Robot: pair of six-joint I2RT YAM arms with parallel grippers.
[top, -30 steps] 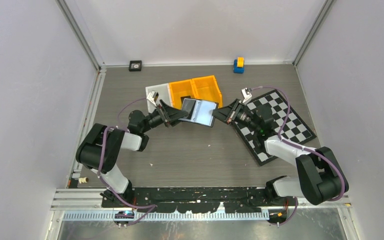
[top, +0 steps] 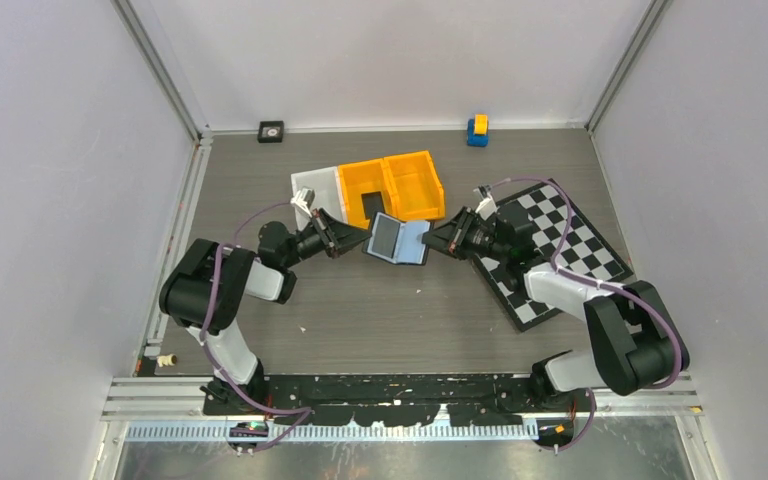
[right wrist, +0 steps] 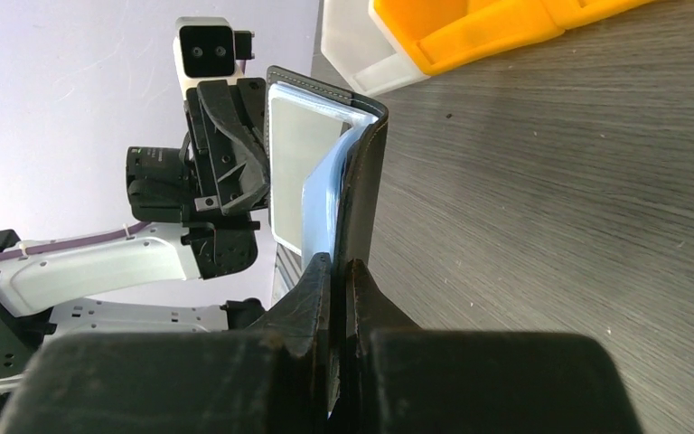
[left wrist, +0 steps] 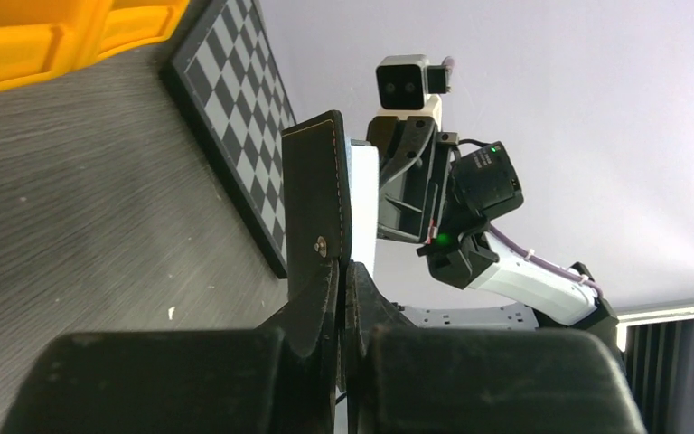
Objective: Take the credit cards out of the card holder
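Observation:
The card holder hangs open between both grippers above the table, clear and pale blue sleeves inside, a dark cover outside. My right gripper is shut on its right edge, with sleeves and cover showing above the fingertips. My left gripper is shut at the holder's opposite side; the dark cover stands at its fingertips, and whether any of it is between the fingers is unclear. Individual cards cannot be told apart.
A white and orange tray lies behind the holder. A chessboard lies under the right arm. A blue-yellow object and a small black box sit at the back. The front middle of the table is clear.
The holder has moved slightly toward the front of the table since a second ago and its angle has changed. My left gripper has shifted slightly left from it.

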